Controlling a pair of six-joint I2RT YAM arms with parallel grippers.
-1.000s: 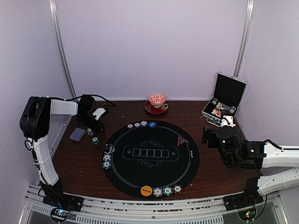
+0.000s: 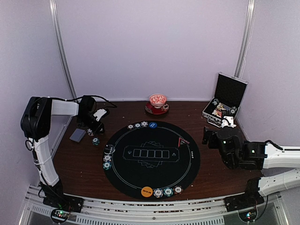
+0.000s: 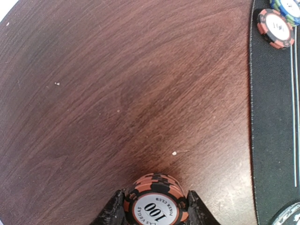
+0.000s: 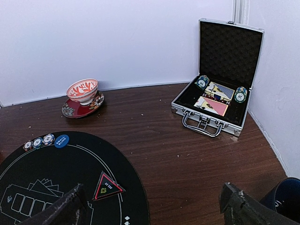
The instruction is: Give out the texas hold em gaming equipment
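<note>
In the left wrist view, an orange-and-black 100 chip (image 3: pixel 155 208) tops a short stack, and my left gripper is shut on it, a finger pressed to each side. From above, that gripper (image 2: pixel 99 131) is over the wood at the left, beside the round black poker mat (image 2: pixel 151 178). Chips (image 2: pixel 137 125) lie along the mat's far edge by a blue small blind button (image 2: pixel 153 124). More chips (image 2: pixel 107 161) line its left side, and others (image 2: pixel 168 191) sit by an orange button (image 2: pixel 146 191) in front. My right gripper stands open and empty above the right side.
A chip stack (image 2: pixel 95 141) and a dark card deck (image 2: pixel 78 135) rest near the left arm. An open silver case (image 4: pixel 208 112) with cards and chips stands at the back right. A bowl (image 4: pixel 83 90) on a saucer is at the back. A dark cup (image 4: pixel 287 197) is far right.
The left gripper has shifted slightly. The right arm has barely moved.
</note>
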